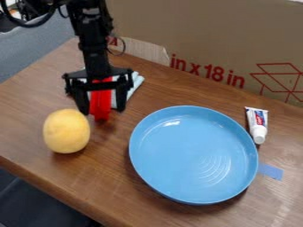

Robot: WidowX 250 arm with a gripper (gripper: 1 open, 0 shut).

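Note:
My black gripper (99, 91) is low at the left of the camera view, open, with its fingers around a red object (102, 106). The red object is partly hidden by the gripper; whether the fingers touch it I cannot tell. A pale cloth (134, 82) lies behind it. A yellow round object (66, 131) sits in front of the gripper.
A large blue plate (193, 154) takes up the right middle of the wooden table. A toothpaste tube (258, 125) lies right of it. A cardboard box (213, 44) stands along the back.

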